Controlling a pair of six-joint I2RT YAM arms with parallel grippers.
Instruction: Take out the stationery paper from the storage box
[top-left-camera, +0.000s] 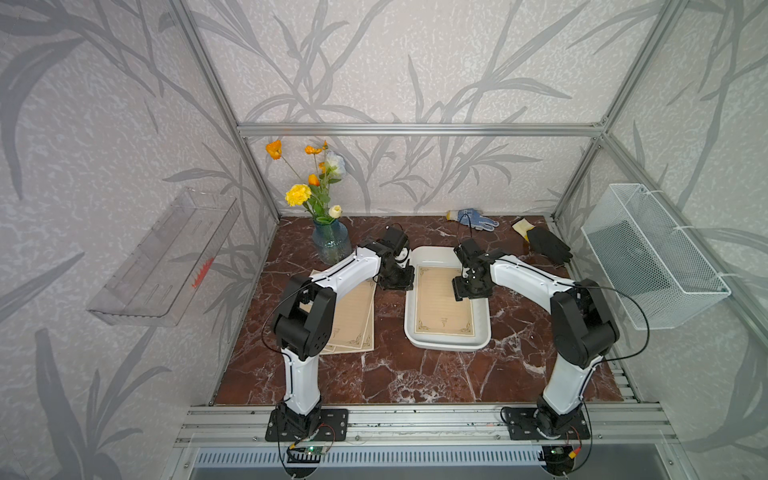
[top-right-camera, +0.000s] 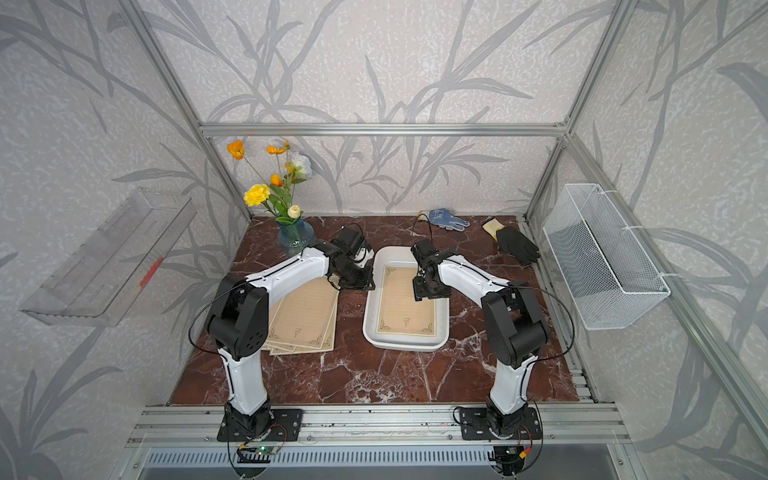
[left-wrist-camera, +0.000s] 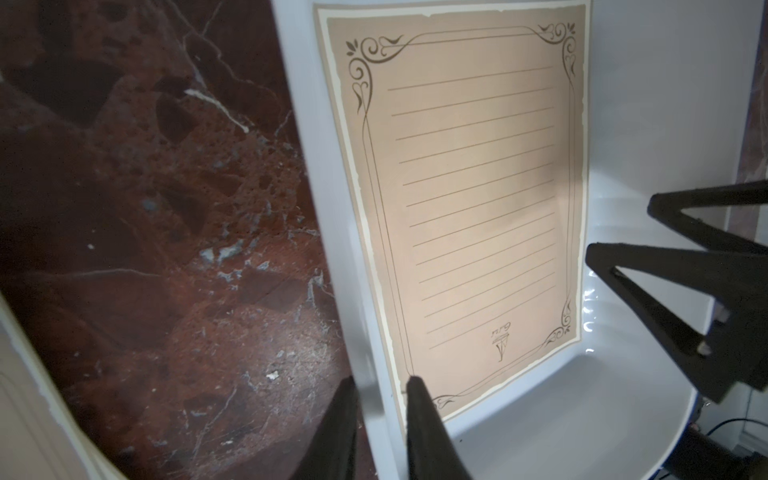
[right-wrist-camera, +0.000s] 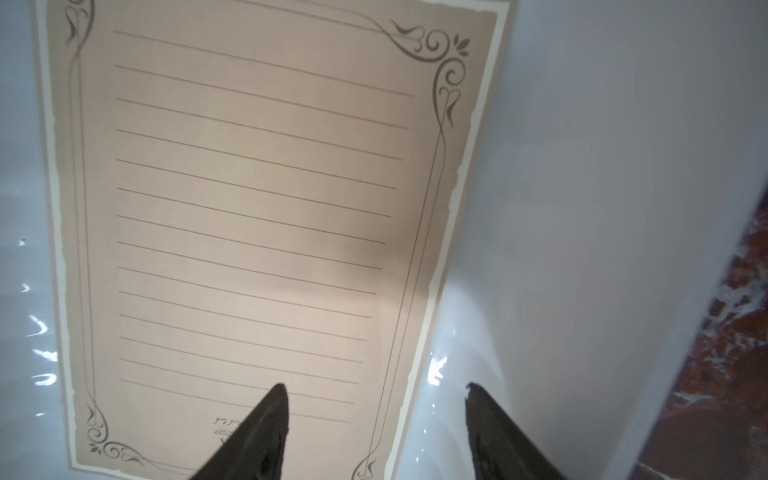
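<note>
A white storage box (top-left-camera: 449, 345) stands mid-table, with a tan sheet of lined stationery paper (left-wrist-camera: 480, 192) lying flat inside. Over the box's left wall hangs my left gripper, its fingers part open on either side of the rim; whether they touch it I cannot tell. In the right wrist view my right gripper is open above the paper's right edge, nothing between its fingers. More tan stationery sheets (top-right-camera: 300, 320) lie loosely stacked on the table left of the box, partly hidden by my left arm.
A blue glass vase (top-left-camera: 331, 241) with flowers stands at the back left. Gloves (top-left-camera: 473, 219) lie along the back edge. A clear bin (top-left-camera: 172, 264) and a white mesh basket (top-left-camera: 656, 256) hang on the sides. Bare marble shows in front of the box.
</note>
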